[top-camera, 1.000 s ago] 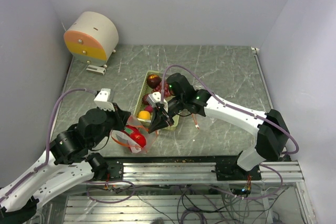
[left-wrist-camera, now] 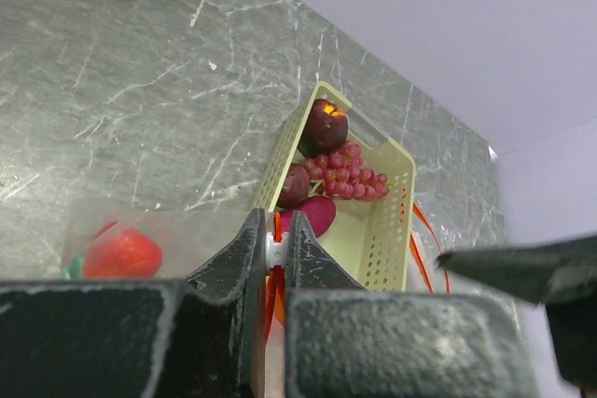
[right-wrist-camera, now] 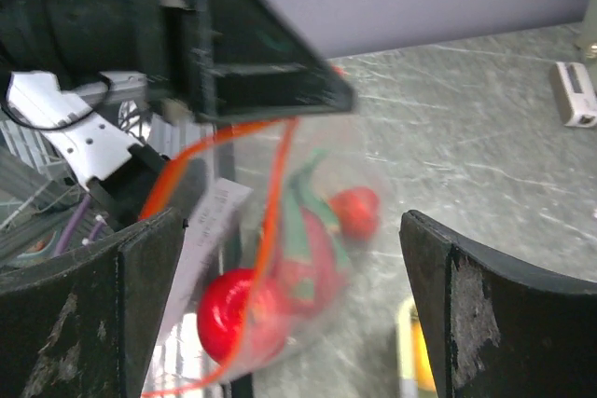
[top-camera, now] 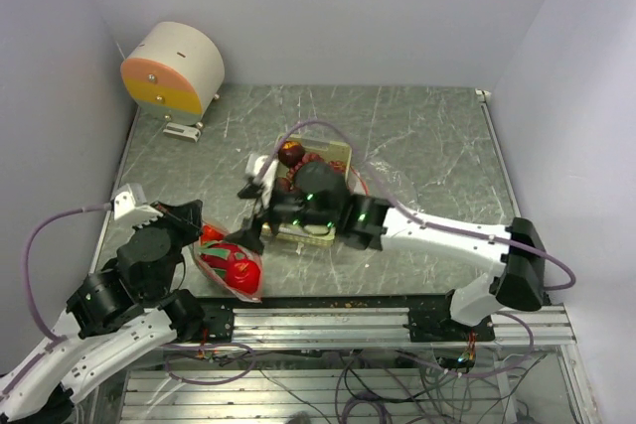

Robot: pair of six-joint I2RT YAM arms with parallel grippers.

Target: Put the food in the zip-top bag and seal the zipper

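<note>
My left gripper is shut on the orange zipper edge of the clear bag (top-camera: 231,280), at the left front of the table. The bag holds red items (right-wrist-camera: 242,314) and green leaves (right-wrist-camera: 297,230). My right gripper (top-camera: 256,215) stands open just up and right of the bag, blurred in the top view. The yellow-green basket behind holds a dark apple, red grapes and purple produce; an orange-yellow fruit (right-wrist-camera: 422,361) shows at the right wrist view's bottom.
A round-topped white box (top-camera: 179,62) with a white bar (top-camera: 183,132) stands at the back left. The back of the grey table (top-camera: 427,126) is otherwise clear; another clear bag with an orange edge lies right of the basket. The front metal rail runs below the bag.
My left gripper has moved left with the bag's edge, drawing the bag leftward. My right gripper moved left from over the basket.
</note>
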